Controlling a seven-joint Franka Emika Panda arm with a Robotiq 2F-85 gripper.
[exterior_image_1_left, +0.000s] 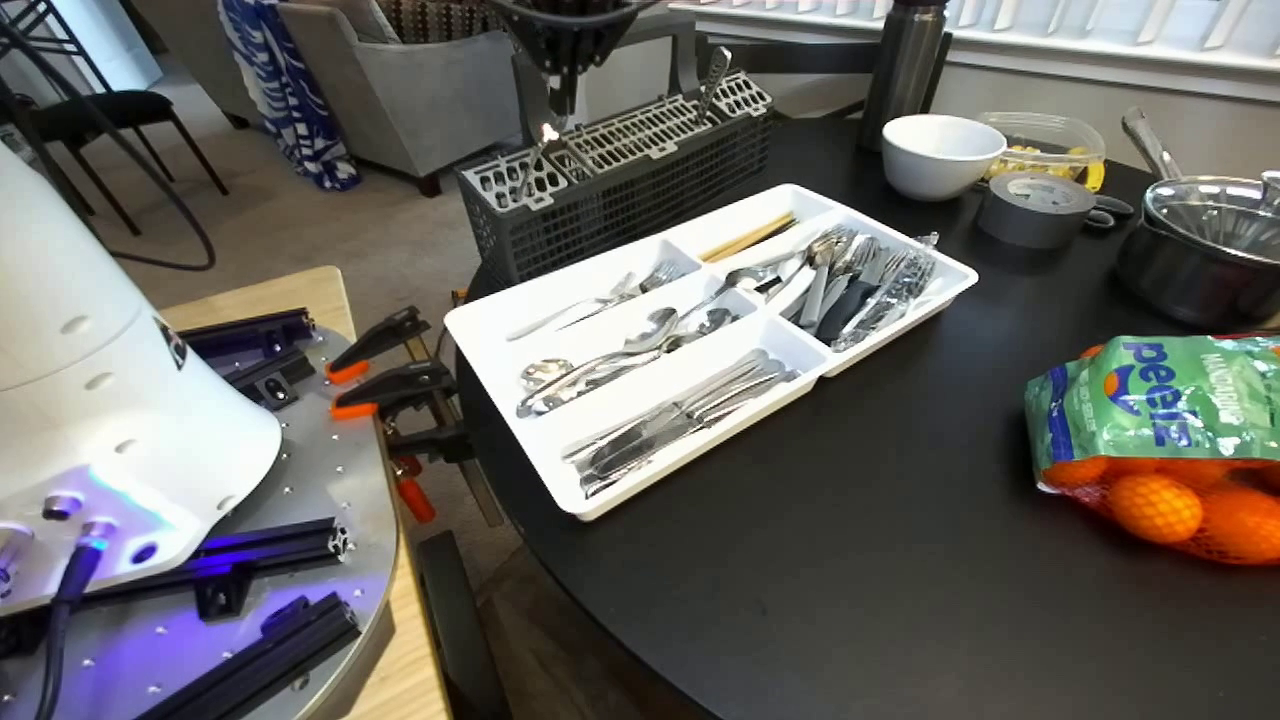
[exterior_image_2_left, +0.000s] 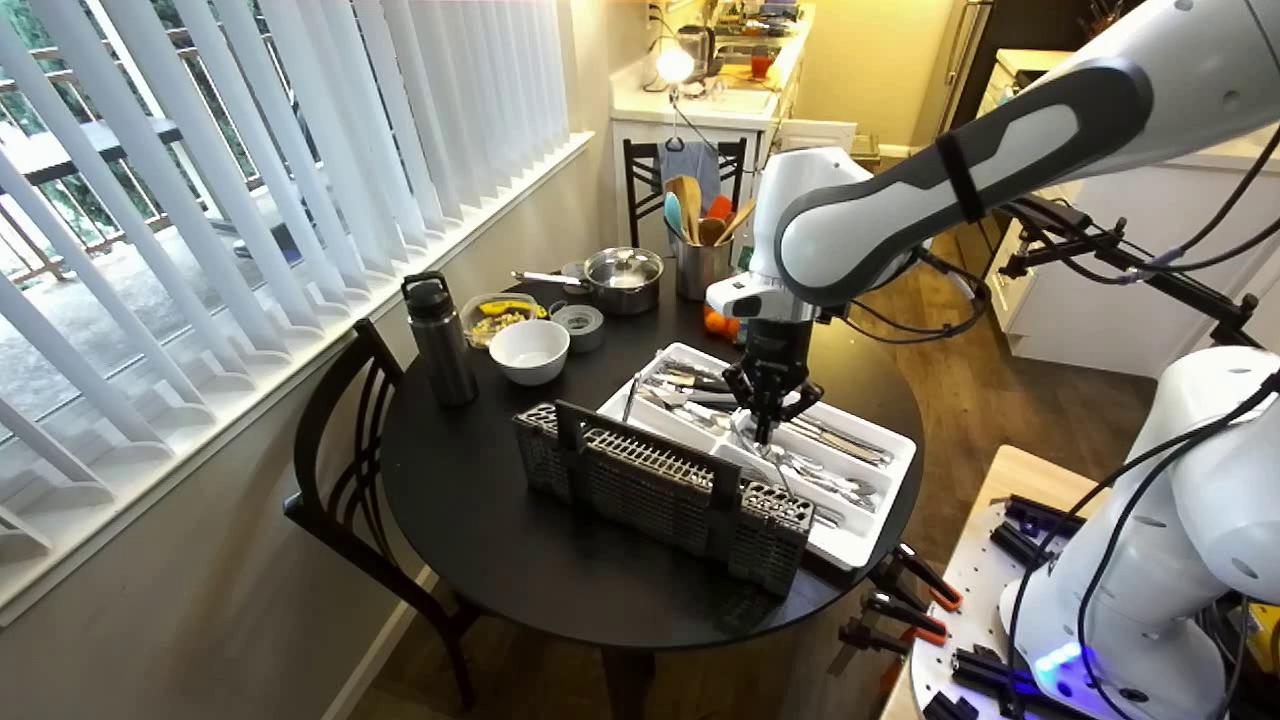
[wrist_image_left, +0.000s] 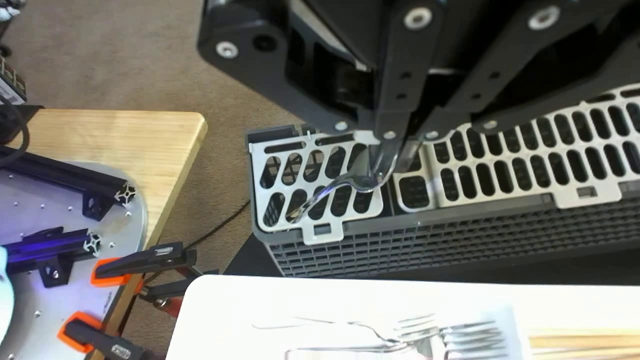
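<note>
My gripper is over the near end of the grey cutlery basket, its fingers shut on a thin shiny metal utensil. The utensil looks curved and slants away from the fingertips, and its far end is at a slot of the basket's pale grid lid. How deep it goes into the slot cannot be told. In the first exterior view, the gripper comes down from the top edge, just above the lid. Beside the basket lies the white cutlery tray with forks, spoons and knives.
Another utensil stands upright in the basket's far part, and the basket's tall handle rises along its middle. A white bowl, tape roll, pot and bag of mandarins occupy the table's other side.
</note>
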